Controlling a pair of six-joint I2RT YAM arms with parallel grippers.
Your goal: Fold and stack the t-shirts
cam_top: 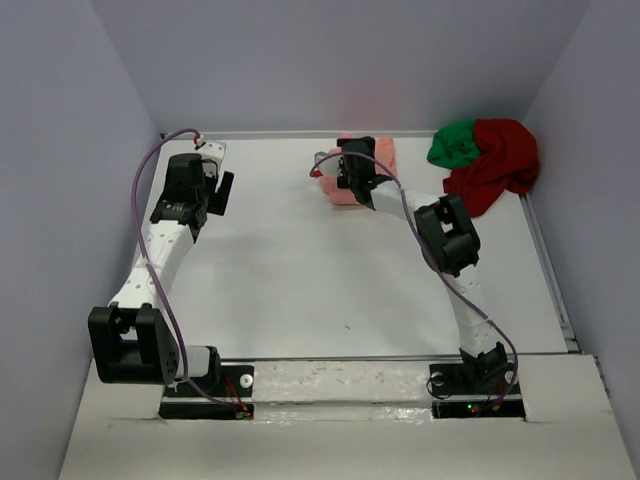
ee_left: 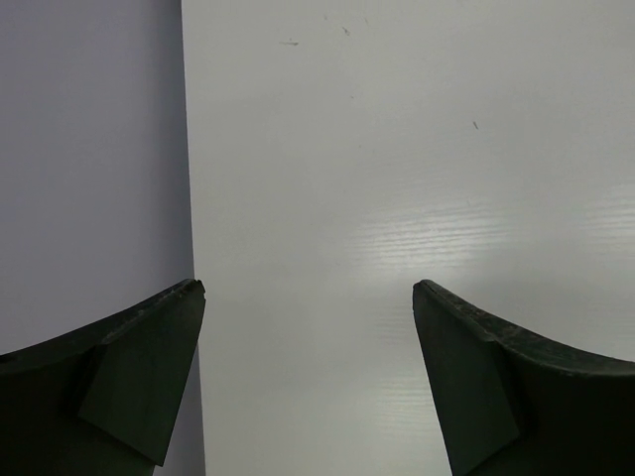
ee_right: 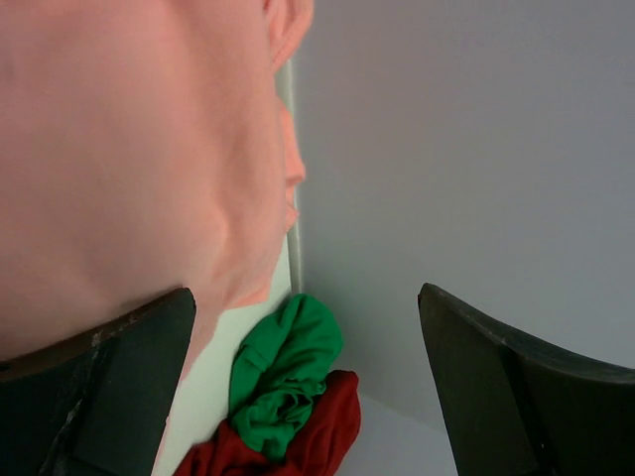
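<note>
A pink t-shirt (cam_top: 385,158), gathered into a compact, roughly rectangular bundle, lies at the back middle of the white table. Over it, in the top view, is my right gripper (cam_top: 350,165), hiding part of the cloth. In the right wrist view the pink shirt (ee_right: 129,169) fills the left side beside one of the fingers (ee_right: 139,377); the fingers stand wide apart with nothing gripped. My left gripper is open above bare table at the left, no cloth between its fingers. A green shirt (cam_top: 453,146) and a dark red shirt (cam_top: 500,165) lie crumpled at the back right.
The table's middle and front (cam_top: 320,280) are clear. Grey walls (cam_top: 70,200) border the table at left, back and right. The left wrist view shows the left wall (ee_left: 89,178) close to the table edge.
</note>
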